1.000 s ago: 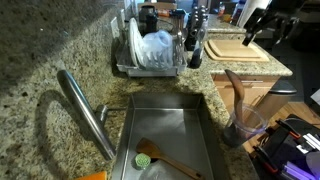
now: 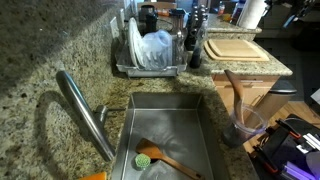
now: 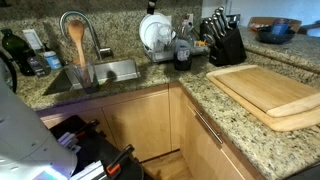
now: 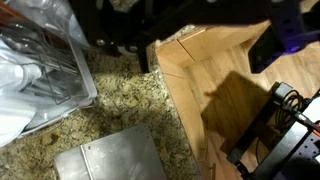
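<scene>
At the top right of exterior view 1, only the tips of my gripper (image 2: 277, 12) show, high above the floor beside the counter. In the wrist view the dark fingers (image 4: 262, 52) of my gripper stand wide apart, with nothing between them, over the counter edge and wooden cabinet front. A wooden spoon (image 2: 166, 157) lies in the steel sink (image 2: 175, 108) beside a green scrubber (image 2: 149, 149). Another wooden utensil (image 2: 235, 87) stands upright in a clear container (image 2: 242, 127); exterior view 2 shows this spoon (image 3: 76, 38) at the left.
A dish rack (image 2: 153, 68) with plates and clear items stands behind the sink. Cutting boards (image 3: 265, 88) lie on the right counter near a knife block (image 3: 226, 47). The faucet (image 2: 86, 112) rises left of the sink. Cables (image 4: 294, 104) show over the floor.
My gripper has moved upward in exterior view 1, towards the top right edge, and is now mostly out of frame. The sink, spoons and container look unchanged.
</scene>
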